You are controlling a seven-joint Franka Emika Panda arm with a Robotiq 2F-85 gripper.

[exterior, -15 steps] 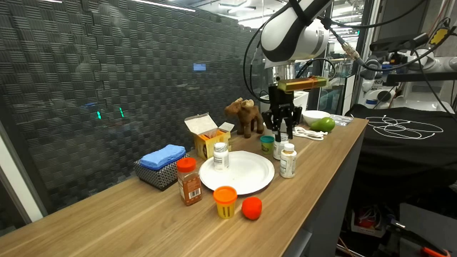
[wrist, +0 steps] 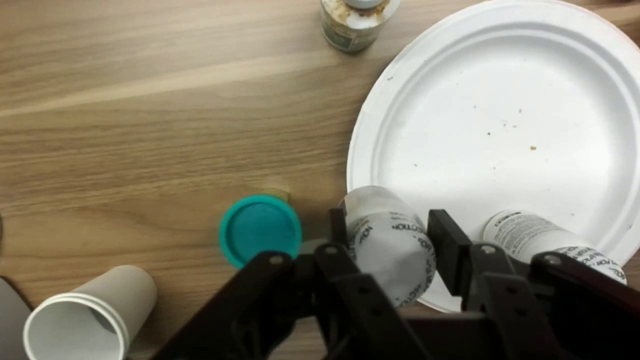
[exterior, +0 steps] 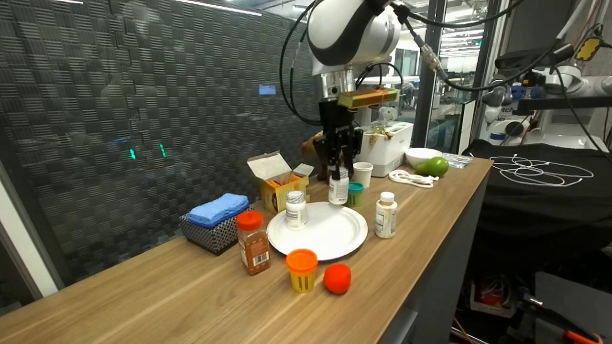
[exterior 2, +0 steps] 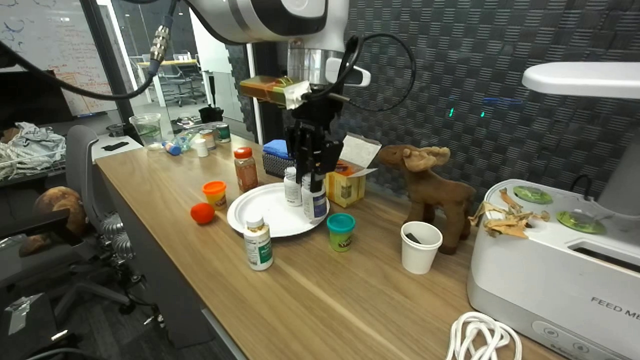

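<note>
My gripper is shut on a white pill bottle (wrist: 393,255), one finger on either side of it. In exterior view 1 this held bottle (exterior: 339,189) is upright at the back edge of the white paper plate (exterior: 330,241); whether its base touches the plate I cannot tell. A second white bottle (exterior: 296,211) stands on the plate, to the left of the held one. A third bottle, with a white cap and yellowish contents (exterior 2: 258,243), stands on the table beside the plate.
A teal-lidded tub (wrist: 261,231) and a white cup (wrist: 93,315) stand close to the gripper. Around the plate are a red-capped spice jar (exterior: 253,243), an orange tub (exterior: 301,270), a red ball (exterior: 337,278) and an open yellow box (exterior: 281,189). The plate's middle is bare.
My gripper has carried the white bottle leftward in exterior view 1, from beside the capped bottle to the plate's back edge. The teal-lidded tub sits very slightly differently.
</note>
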